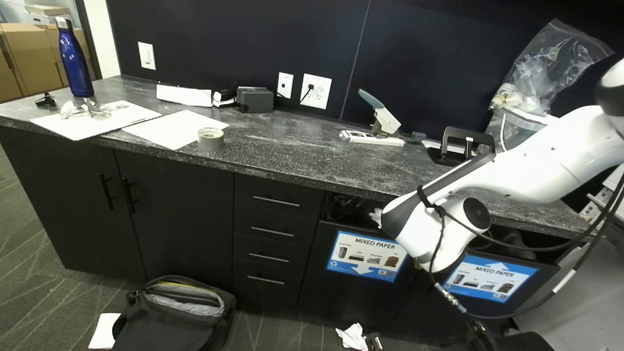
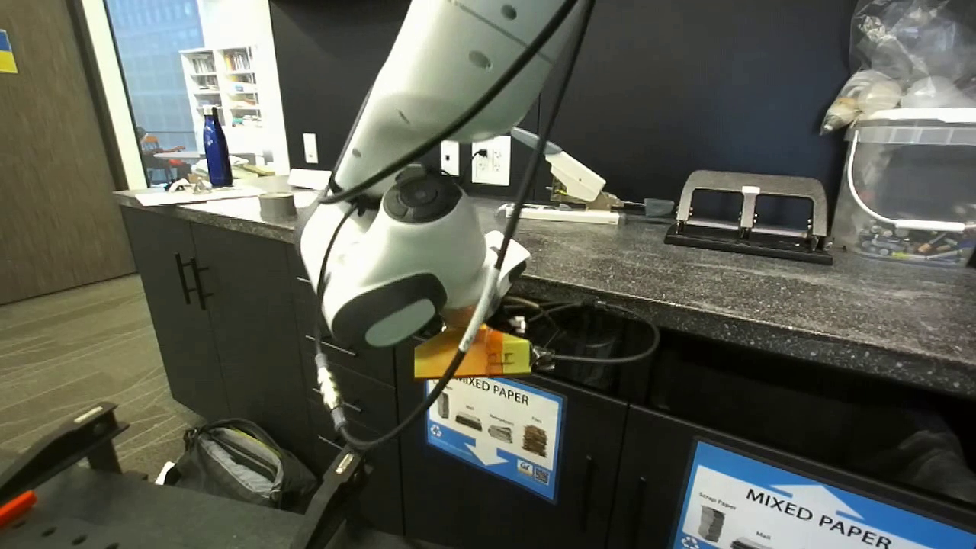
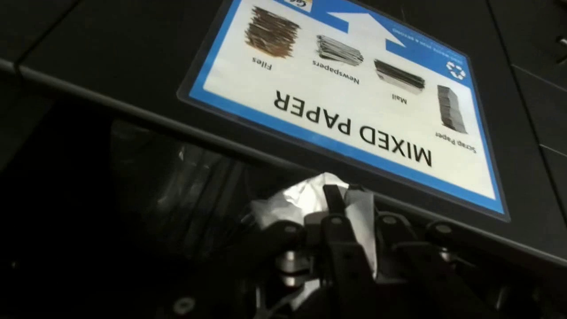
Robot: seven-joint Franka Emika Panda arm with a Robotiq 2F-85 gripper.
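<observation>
A crumpled white paper (image 3: 308,196) is held in my gripper, which is shut on it; in the wrist view paper shows on both sides of a dark finger (image 3: 335,201). The held paper is at the dark opening above the left cabinet door with the mixed paper sign (image 3: 351,111). In exterior view 1 only a bit of the paper (image 1: 376,217) peeks out left of the arm, inside that opening (image 1: 351,208). The arm's wrist hides my fingers there, and they are also hidden in exterior view 2.
The counter edge (image 2: 585,302) runs just above the opening. Another crumpled paper (image 1: 352,337) lies on the floor, right of an open bag (image 1: 175,313). A stapler (image 1: 380,126), hole punch (image 2: 750,215), tape roll (image 1: 210,139) and blue bottle (image 1: 75,61) stand on the counter.
</observation>
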